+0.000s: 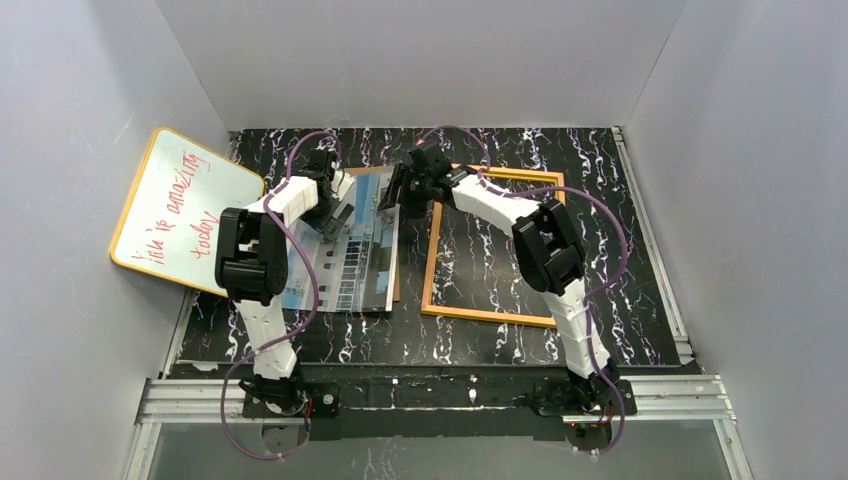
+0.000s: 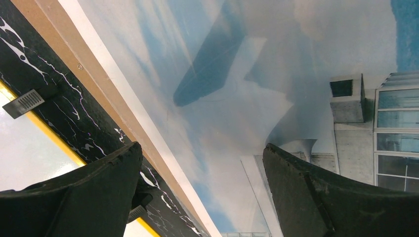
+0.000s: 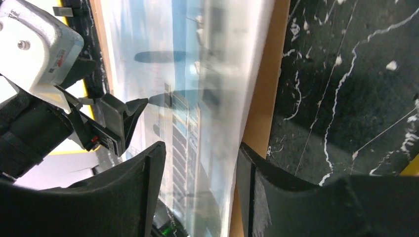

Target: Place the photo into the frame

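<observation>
The photo [image 1: 352,268], a building under a blue sky, lies at left on a brown board [image 1: 397,285]. Its right side bows in the right wrist view, and the board [image 3: 264,108] shows past that edge. My right gripper straddles the photo's right edge near the top, one finger over the picture and the other beyond the edge, with a gap between them. Over the photo's upper left part hangs my left gripper, its fingers wide apart with nothing gripped. The empty wooden frame [image 1: 432,262] lies to the right.
A whiteboard with red writing [image 1: 180,205] leans at the left, close to the photo. Black marbled table [image 1: 490,260] shows inside the frame. Walls close in the back and both sides.
</observation>
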